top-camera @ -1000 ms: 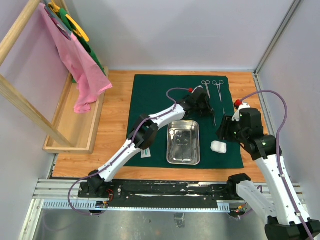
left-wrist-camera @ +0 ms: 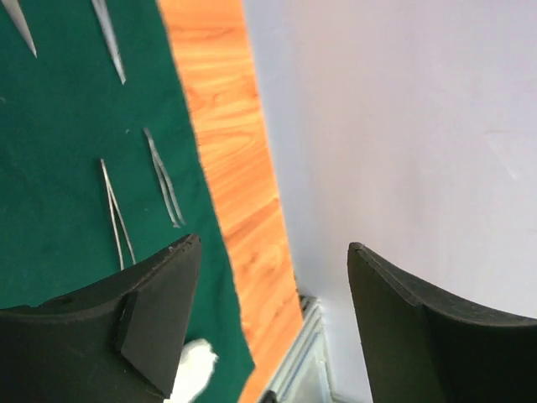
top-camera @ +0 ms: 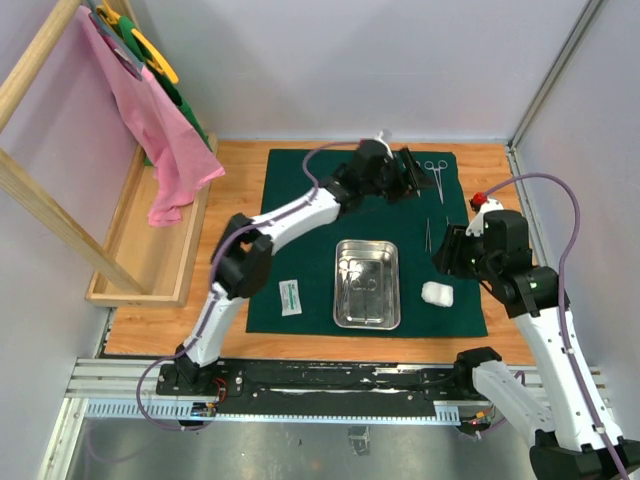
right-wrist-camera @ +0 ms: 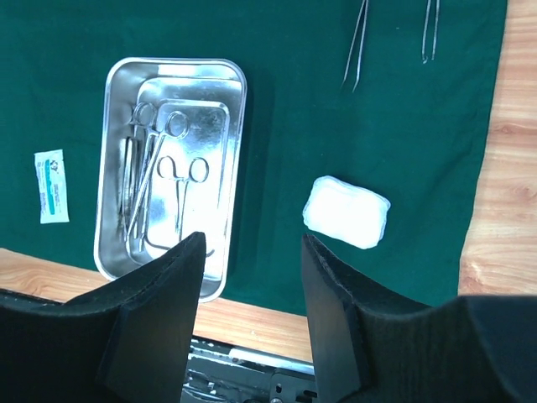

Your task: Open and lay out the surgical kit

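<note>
My left gripper [top-camera: 422,174] is up over the far right part of the green cloth [top-camera: 300,220], near a scissor-like instrument [top-camera: 438,180]. Its fingers stand apart with nothing between them in the left wrist view. Two pairs of tweezers, a nearer one [right-wrist-camera: 357,46] and one by the cloth's right side [right-wrist-camera: 431,32], lie on the cloth. My right gripper is open and empty, above the right side of the cloth. A metal tray [right-wrist-camera: 239,151] holds several instruments, among them a ring-handled one [right-wrist-camera: 182,189]. White gauze [right-wrist-camera: 346,211] lies right of the tray.
A small white packet [top-camera: 290,297] lies left of the tray. At the far left stands a wooden rack [top-camera: 140,300] with a pink cloth [top-camera: 165,145] hanging from it. Cloth between the tray and packet is bare.
My left arm was low by the tweezers; it has swung up and away to the far side, covering one scissor-like instrument at the back. The right arm has hardly moved.
</note>
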